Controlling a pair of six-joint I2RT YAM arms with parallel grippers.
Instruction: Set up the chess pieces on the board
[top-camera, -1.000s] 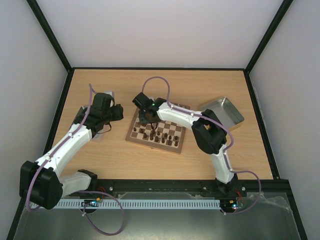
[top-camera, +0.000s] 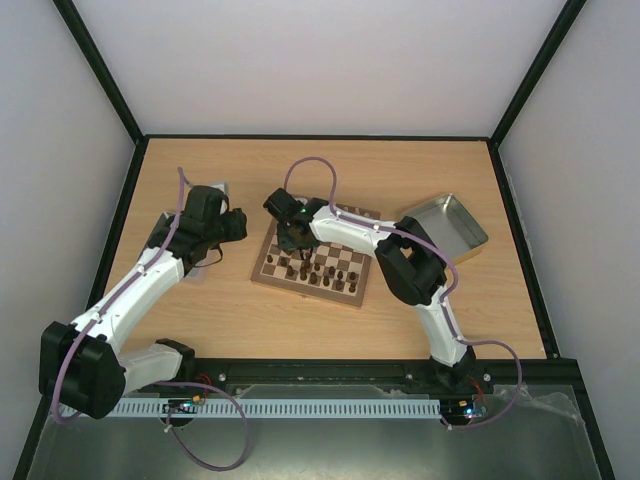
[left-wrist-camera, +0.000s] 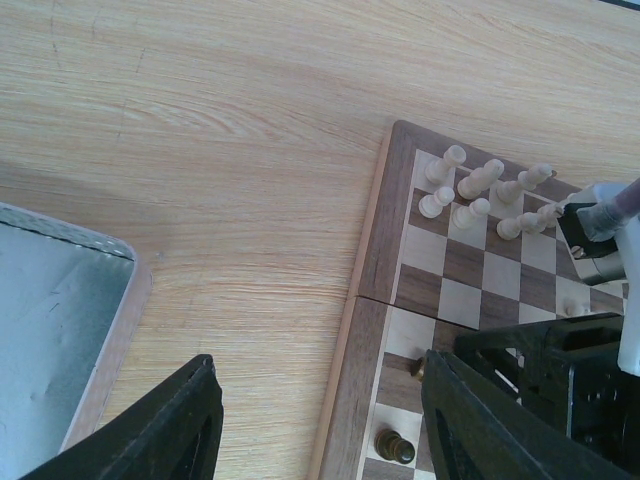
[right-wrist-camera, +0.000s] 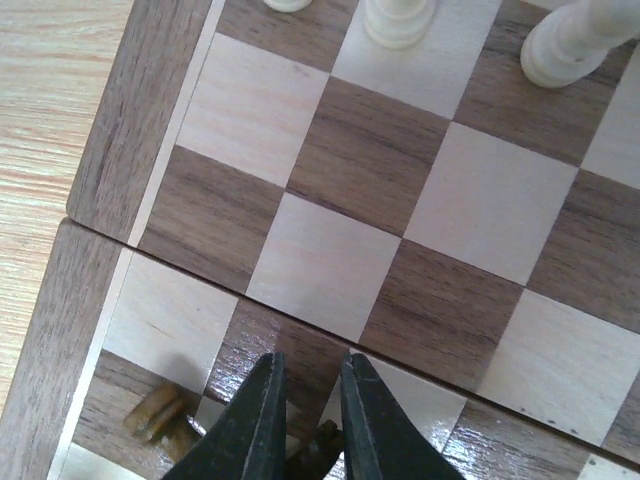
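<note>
The wooden chessboard holds dark pieces on its near half and white pieces on its far half. My right gripper is low over the dark half at the board's left side, fingertips close together; a dark piece lies at or just under them, and whether it is held is unclear. Another dark piece lies tipped over to its left. My left gripper hangs left of the board, open with nothing between its fingers.
A metal tray sits right of the board. A light container lies under the left arm. The back of the table is clear.
The right arm has shifted very slightly over the board within the last second. The left arm has not visibly moved.
</note>
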